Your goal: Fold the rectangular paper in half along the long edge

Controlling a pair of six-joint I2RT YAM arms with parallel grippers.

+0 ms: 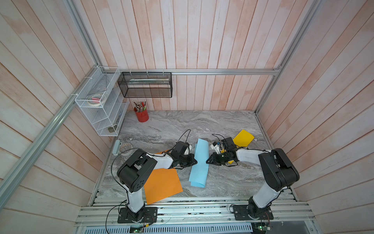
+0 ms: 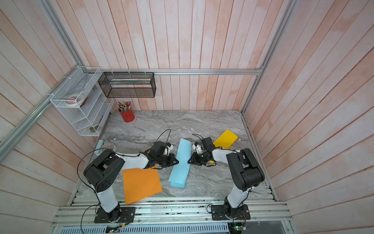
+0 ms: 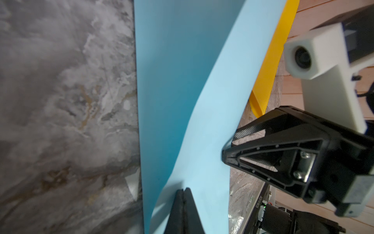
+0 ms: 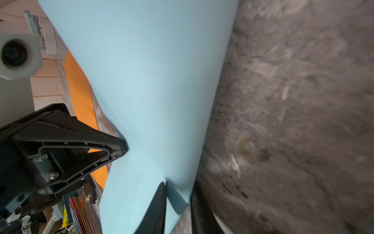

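Observation:
The light blue paper (image 1: 199, 167) stands lengthwise between the two arms, its one side curled over in a rounded bend on the right. In the left wrist view, the upper layer (image 3: 218, 105) covers part of the lower layer (image 3: 163, 97), which shows as a strip on the left. My left gripper is shut at the upper layer's free edge; whether it pinches any paper there is hidden. On the bend side, my right gripper is open, its fingers (image 4: 159, 206) apart with the paper's rounded edge between them.
Orange paper (image 1: 162, 186) lies under and in front of the left arm. Yellow paper (image 1: 243, 138) is behind the right arm. A red pen cup (image 1: 142, 115) stands at the back left. The back of the table is bare except for the red pen cup.

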